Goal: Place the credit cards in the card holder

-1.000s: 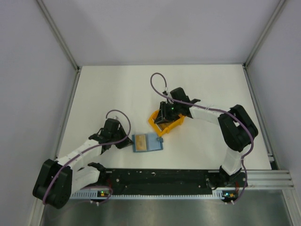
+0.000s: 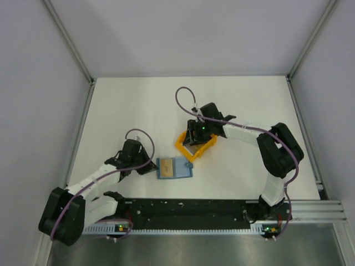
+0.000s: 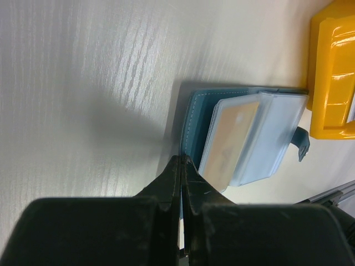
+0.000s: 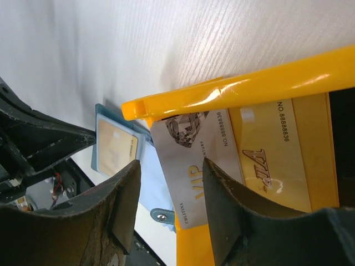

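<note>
The blue card holder lies open on the table, with a tan card in its left side under a clear sleeve. My left gripper is shut, its tips at the holder's left edge; whether that thin edge is between them is hidden. In the yellow tray lie a silver VIP card and a gold card beside it. My right gripper stands open above the silver card, one finger on each side of its near part, with nothing held.
The tray sits just behind and right of the holder, its near corner close to the holder's strap. The white table is clear at the back and on the right.
Over the tray, my right gripper's fingers have shifted only slightly. The left gripper, the holder and the tray look unmoved.
</note>
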